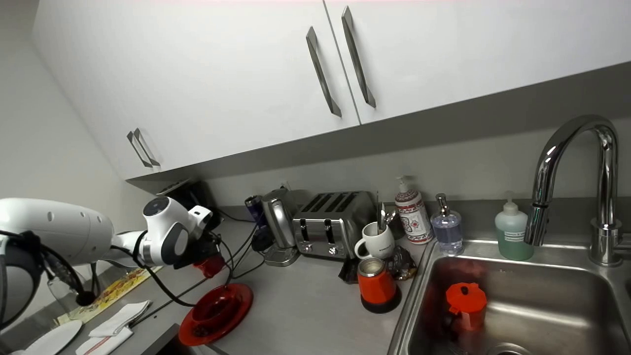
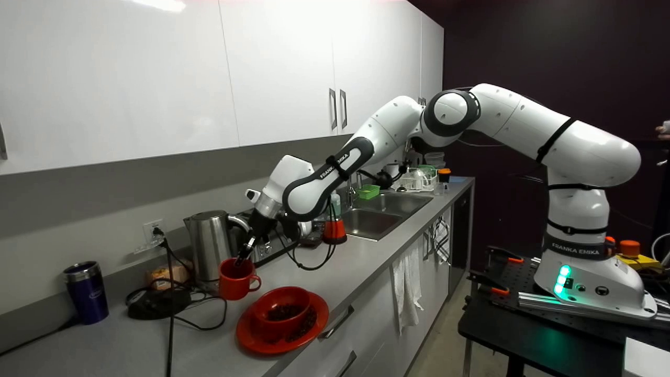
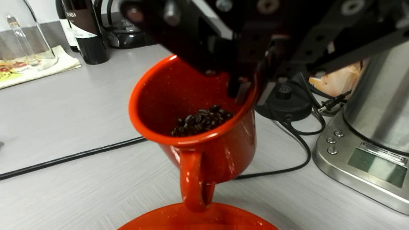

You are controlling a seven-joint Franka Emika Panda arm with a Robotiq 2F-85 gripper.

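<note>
My gripper is shut on the rim of a red mug [image 3: 230, 153], with one finger inside and the other outside its wall. Dark coffee beans [image 3: 203, 119] lie inside the mug. In exterior view 2 the mug [image 2: 233, 286] is beside the steel kettle, raised off the counter as far as I can tell. Close by, a red bowl [image 2: 281, 323] with dark beans in it sits on a red plate [image 2: 251, 339], and more beans lie on the plate beside the bowl.
A steel kettle [image 2: 207, 248] stands behind the mug, and black cables [image 2: 220, 323] run over the counter near it. The toaster [image 1: 331, 222], an orange-and-black cup [image 1: 376, 287] and the sink [image 1: 532, 296] are farther along. Bare counter [image 1: 307, 301] lies between plate and sink.
</note>
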